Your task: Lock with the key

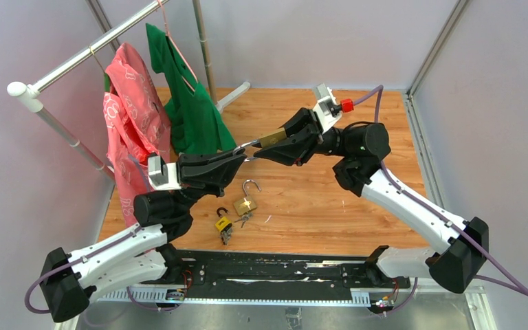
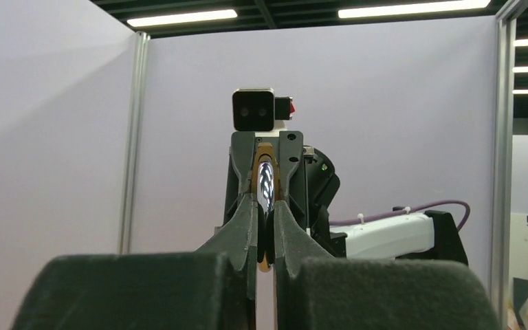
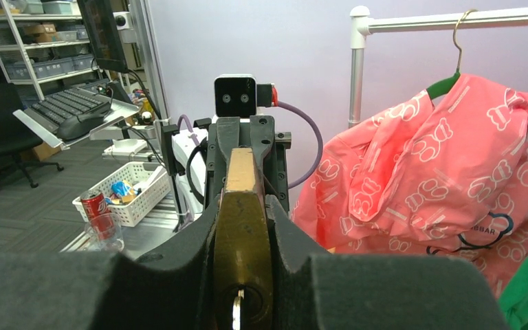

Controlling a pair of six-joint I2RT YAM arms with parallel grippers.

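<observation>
A large brass padlock [image 1: 272, 138] is held in the air between both grippers. My right gripper [image 1: 260, 152] is shut on its brass body [image 3: 242, 234], which fills the space between the fingers in the right wrist view. My left gripper [image 1: 239, 152] is shut on the steel shackle [image 2: 265, 180] at the other end. In the right wrist view a thin bright strip [image 3: 237, 309] shows at the near end of the body; whether it is a key cannot be told. Below on the wooden table [image 1: 316, 206] lie an open brass padlock [image 1: 245, 205], a smaller yellow padlock [image 1: 223, 224] and keys [image 1: 226, 236].
A clothes rack [image 1: 69, 69] with a pink garment [image 1: 130, 110] and a green garment [image 1: 189, 117] stands at the left and back, close to my left arm. The table's right half is bare. Pale walls surround the table.
</observation>
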